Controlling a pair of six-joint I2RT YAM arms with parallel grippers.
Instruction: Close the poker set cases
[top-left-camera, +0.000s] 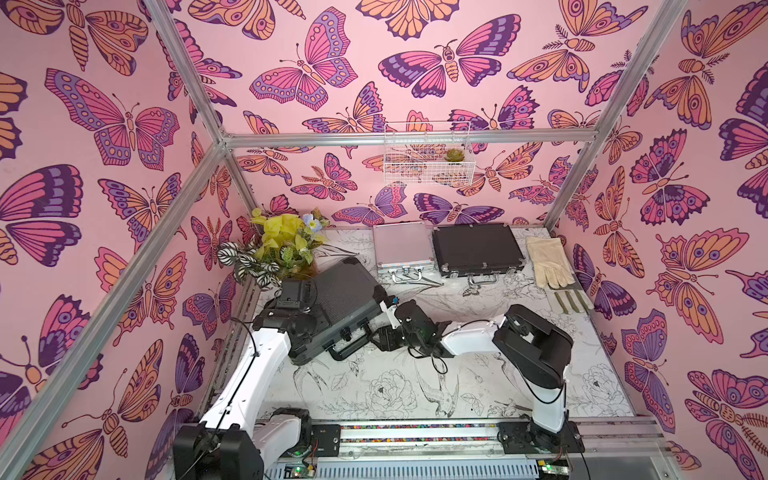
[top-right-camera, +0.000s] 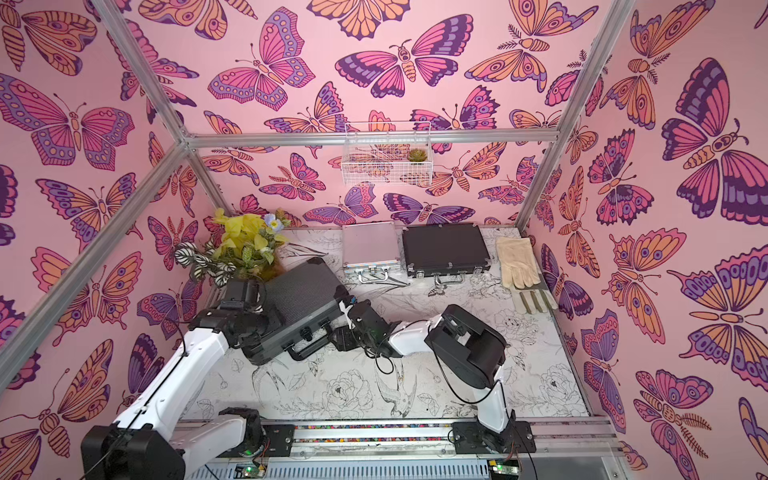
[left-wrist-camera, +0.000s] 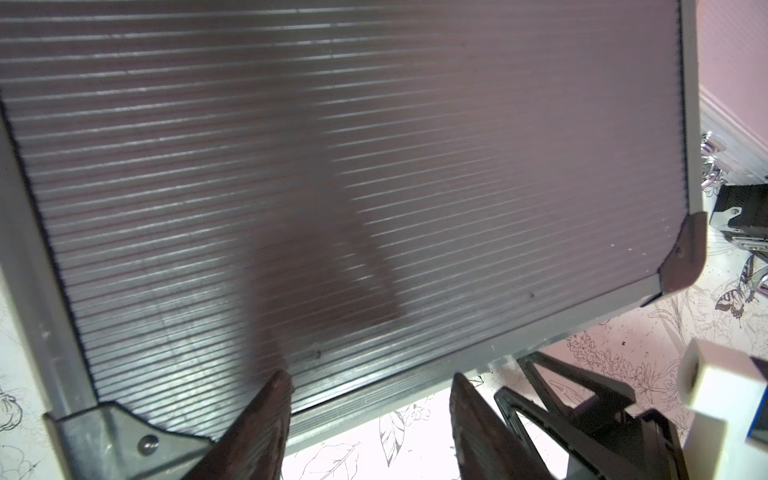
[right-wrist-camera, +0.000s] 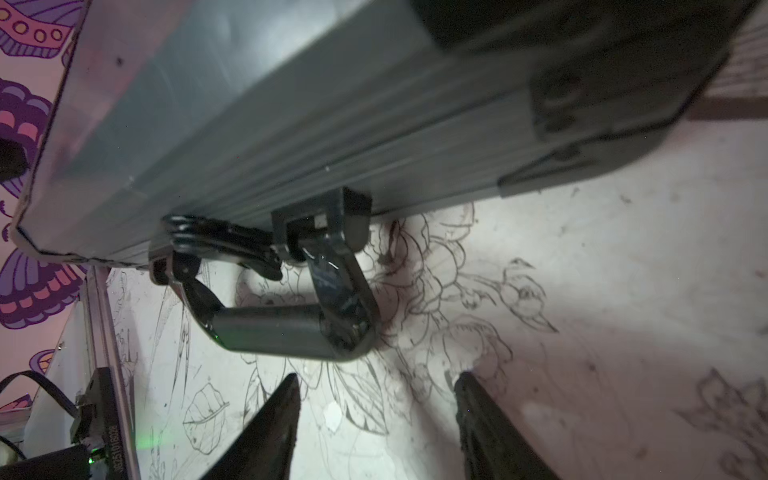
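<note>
A dark ribbed case (top-left-camera: 340, 296) with closed lid lies askew on the left of the table, its black handle (right-wrist-camera: 272, 326) lying out from the front side. My left gripper is over the case's left part; its fingertips are at the lid, but whether they grip anything is unclear. My right gripper stands open in front of the handle and latch, nothing between its fingers. A silver case (top-left-camera: 402, 244) and a black case (top-left-camera: 476, 244) lie closed at the back.
A plant (top-left-camera: 280, 244) with yellow flowers stands behind the dark case. Gloves (top-left-camera: 548, 262) lie at the back right, and a wire basket (top-left-camera: 428, 168) hangs on the back wall. The front middle and right of the table have bare areas.
</note>
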